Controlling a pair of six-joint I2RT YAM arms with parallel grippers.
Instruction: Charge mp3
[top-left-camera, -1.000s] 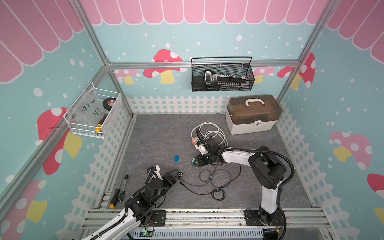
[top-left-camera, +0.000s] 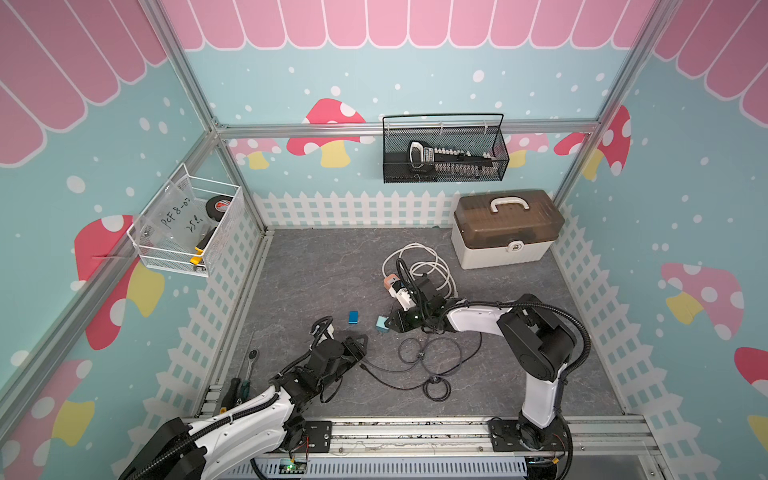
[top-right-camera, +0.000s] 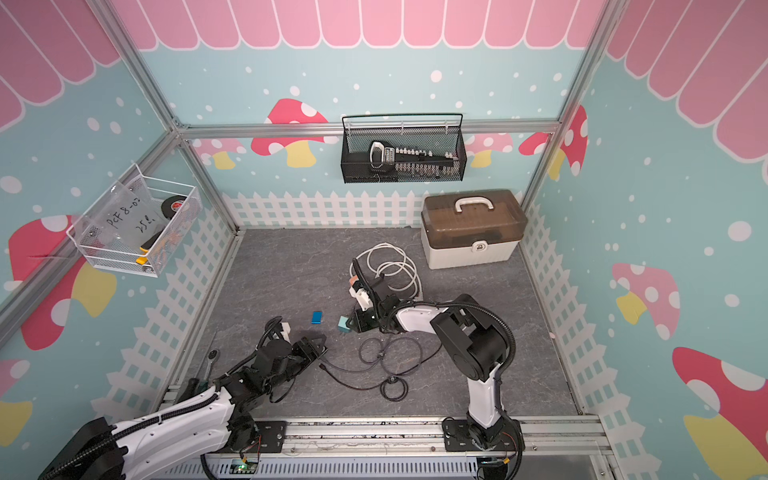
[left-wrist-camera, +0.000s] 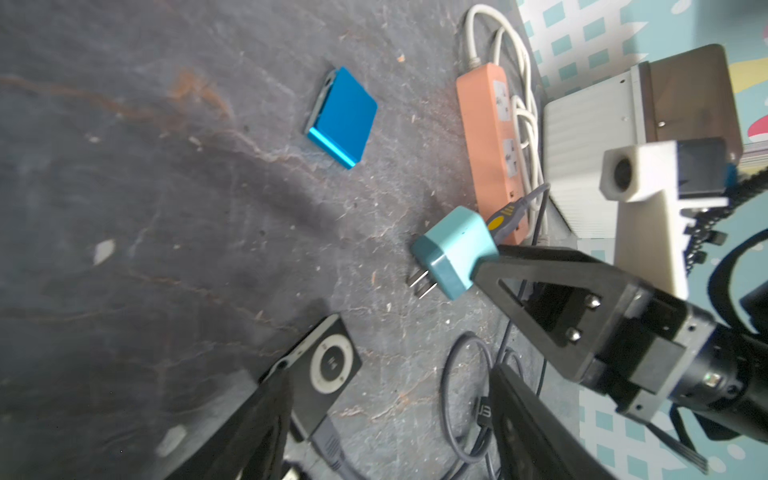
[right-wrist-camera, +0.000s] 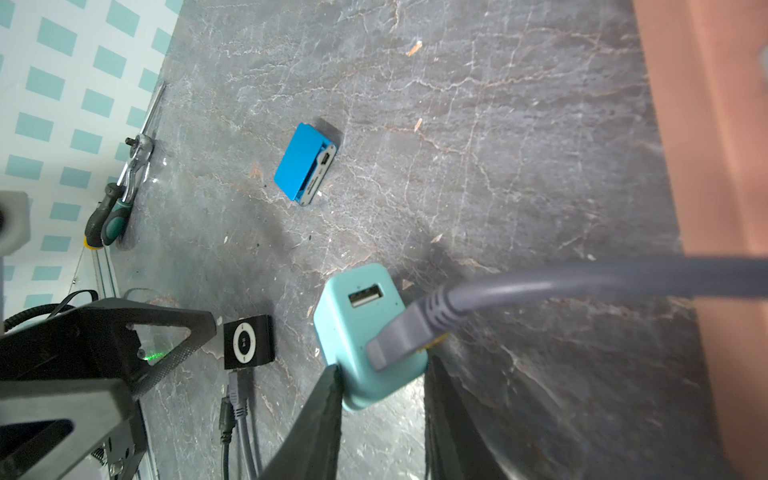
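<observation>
A mint charger cube (right-wrist-camera: 360, 308) with two prongs and a USB port sits at my right gripper's (right-wrist-camera: 384, 384) fingertips, a grey cable plugged into it. The fingers are partly apart; whether they grip it is unclear. A black mp3 player (left-wrist-camera: 318, 364) with a white ring lies below my open left gripper, a cable at its end. A blue mp3 player (left-wrist-camera: 342, 116) lies behind. A peach power strip (left-wrist-camera: 485, 136) with white cord lies near the centre, toward the back.
A toolbox (top-left-camera: 504, 228) stands at the back right. Tools (top-left-camera: 240, 384) lie at the left edge, looped cables (top-left-camera: 432, 356) at front centre. Baskets hang on the back and left walls.
My left gripper has shifted slightly up and forward over the black player. At my right gripper, the charger has turned or shifted slightly, showing more of its mint face.
</observation>
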